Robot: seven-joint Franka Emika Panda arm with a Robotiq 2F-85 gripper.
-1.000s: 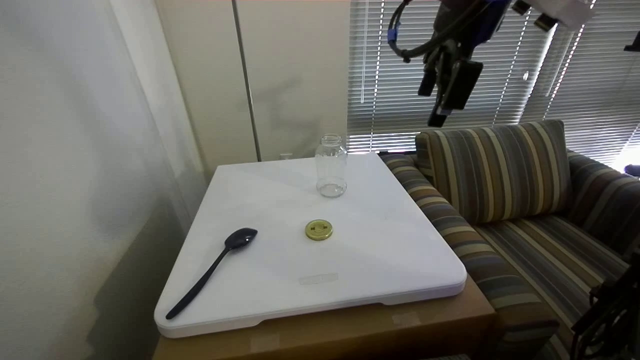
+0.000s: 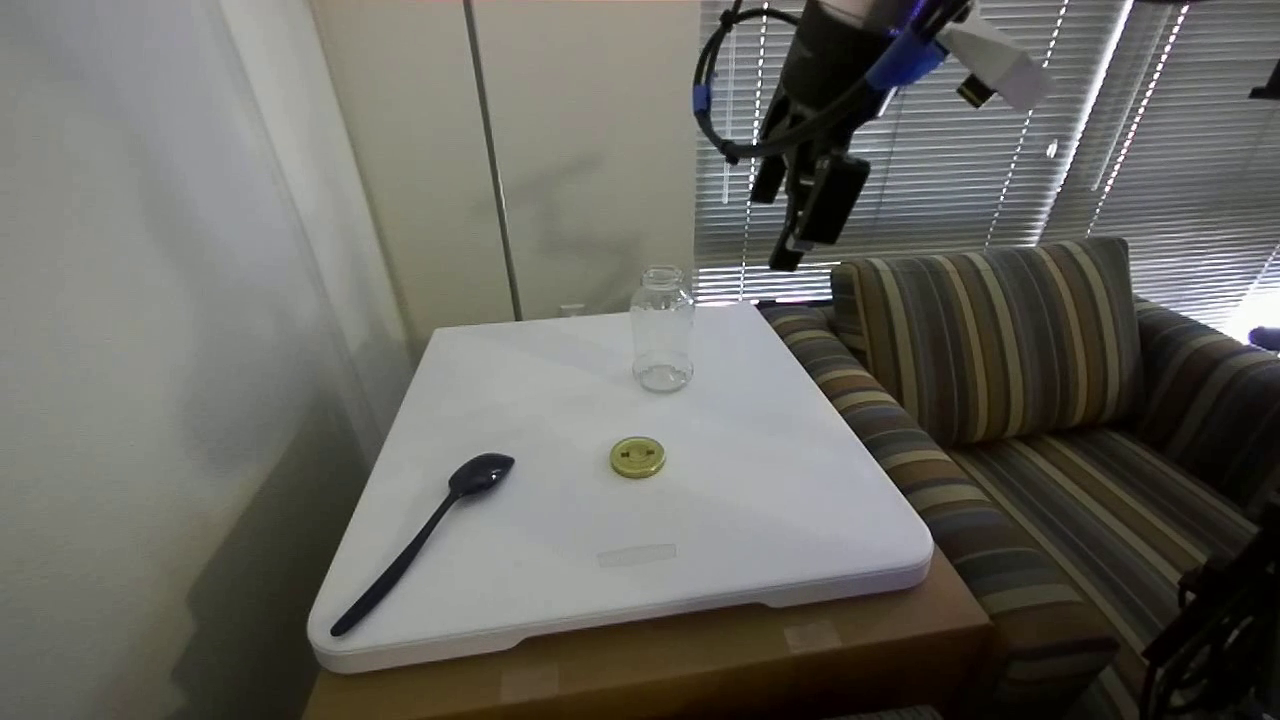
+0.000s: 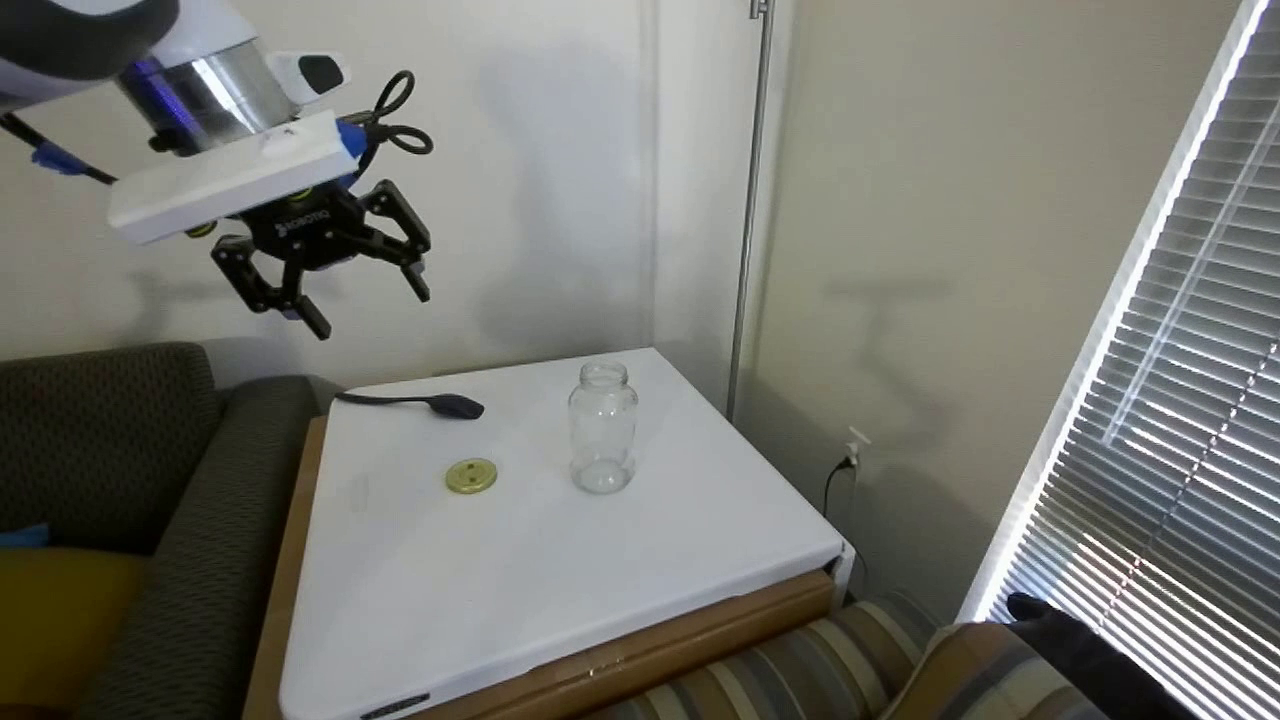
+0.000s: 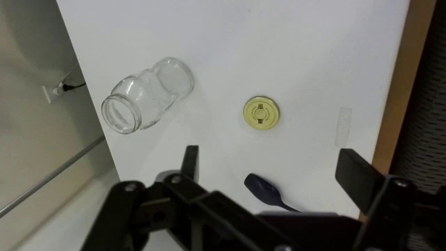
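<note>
A clear glass jar (image 2: 662,336) stands upright and without a lid toward the back of the white tabletop. The gold lid (image 2: 637,457) lies flat on the table in front of it. To the left rests a black spoon (image 2: 446,524), its bowl toward the table's middle; the wrist view shows the spoon bowl (image 4: 264,190) between my fingers but far below them. High above the tabletop hangs my gripper (image 3: 372,314), fingers spread wide with nothing between them. In the wrist view, the jar (image 4: 144,98) and lid (image 4: 261,113) lie ahead of the fingertips.
The white tabletop (image 3: 516,600) has wide clear areas around the objects. A striped armchair (image 2: 996,348) borders one side, a dark sofa (image 3: 228,480) another. A thin metal pole (image 3: 750,204) and walls stand close behind, with window blinds (image 3: 1152,396) off to one side.
In exterior view 1 my arm and gripper have shifted left, toward the table, and slightly lower. The jar, lid and spoon have stayed where they were.
</note>
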